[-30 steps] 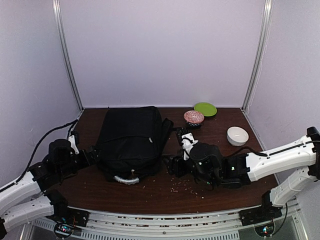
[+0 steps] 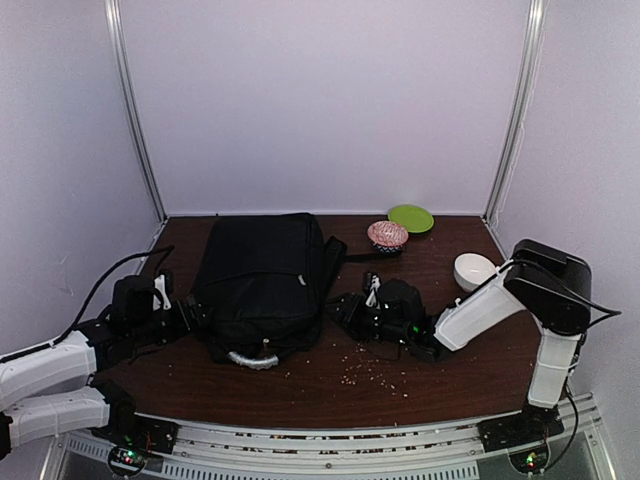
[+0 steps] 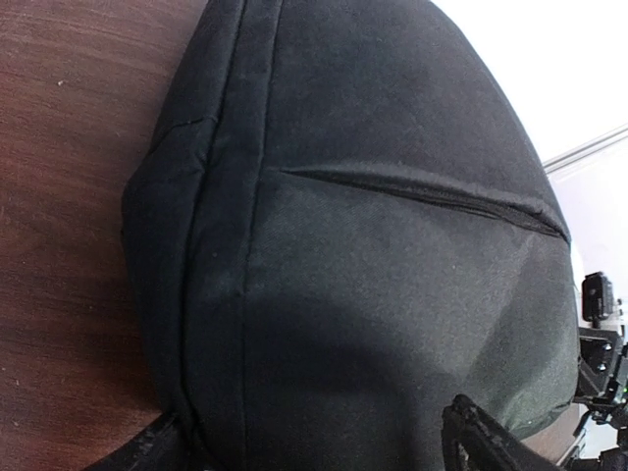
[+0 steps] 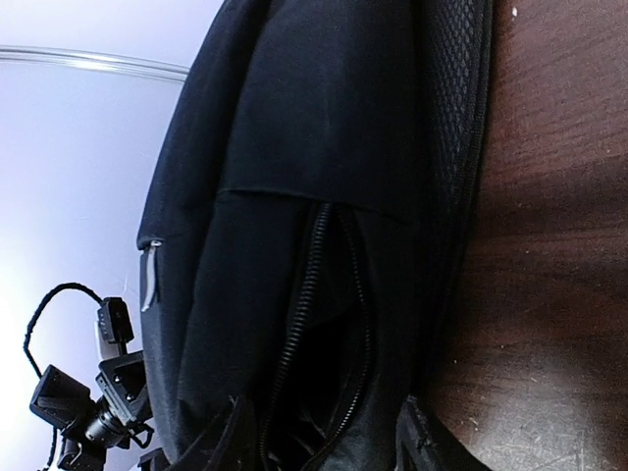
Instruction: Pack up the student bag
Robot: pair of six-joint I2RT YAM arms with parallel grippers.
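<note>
A black backpack (image 2: 262, 270) lies on the left half of the dark wooden table, its grey handle (image 2: 253, 361) at the front edge. At the bag's left side is my left gripper (image 2: 200, 313); the left wrist view shows its fingers (image 3: 478, 439) apart, with a bag corner between them. My right gripper (image 2: 333, 308) is at the bag's right side. In the right wrist view its fingers (image 4: 422, 437) stand apart on either side of a partly open zipper (image 4: 304, 294). Whether any fingertip touches the fabric cannot be told. The bag's inside is mostly hidden.
At the back right are a patterned red-and-white bowl (image 2: 388, 234) and a green plate (image 2: 411, 218). A white bowl (image 2: 474, 271) stands by the right edge. A strap (image 2: 372, 257) reaches right from the bag. Small crumbs (image 2: 365, 371) are scattered at front centre.
The left gripper has moved slightly right, up to the bag's side. The right gripper came down to the bag. The bag has not visibly moved.
</note>
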